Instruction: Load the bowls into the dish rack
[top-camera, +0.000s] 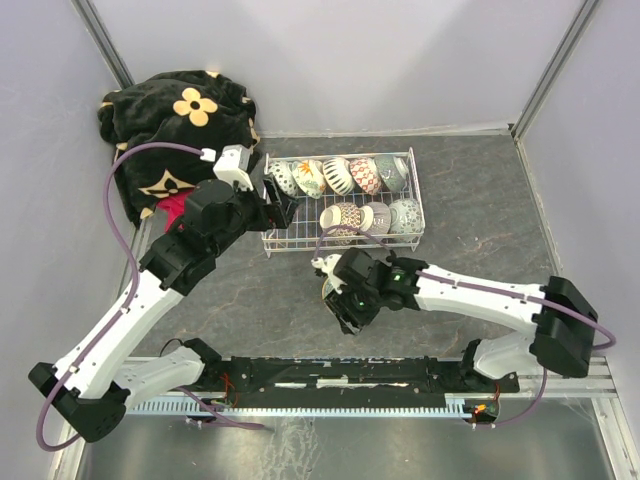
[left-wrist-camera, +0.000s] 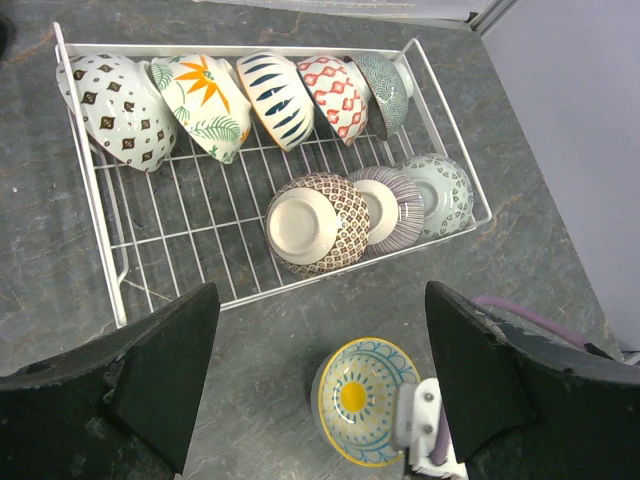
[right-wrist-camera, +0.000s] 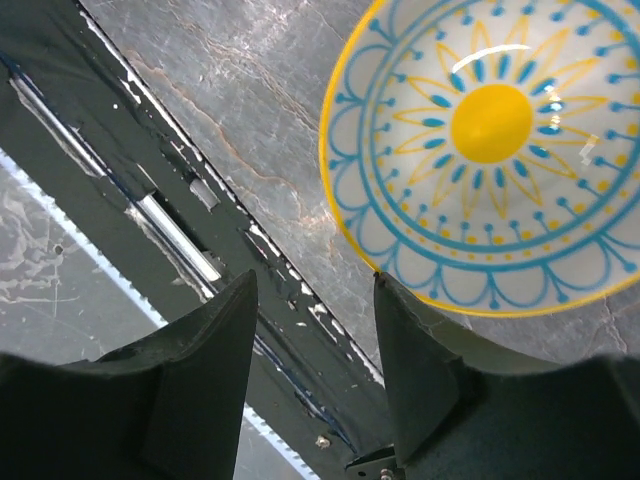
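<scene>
A white bowl with blue and yellow patterns stands upright on the grey surface in front of the rack; in the right wrist view this bowl (right-wrist-camera: 470, 200) fills the upper right. My right gripper (top-camera: 348, 328) is over its near side, with fingers apart and nothing between the fingers. The white wire dish rack (left-wrist-camera: 90, 190) holds several bowls on their sides: a back row including a leaf-painted bowl (left-wrist-camera: 205, 105), and a front row including a brown-patterned bowl (left-wrist-camera: 345, 225). Above the rack's left side, my left gripper (top-camera: 282, 205) is open and empty.
Free room shows in the rack's front left. A black flowered cloth (top-camera: 180, 125) and a red cloth (top-camera: 173, 207) lie at the back left. A dark strip (top-camera: 290, 372) runs along the front edge. Walls bound the left, right and back.
</scene>
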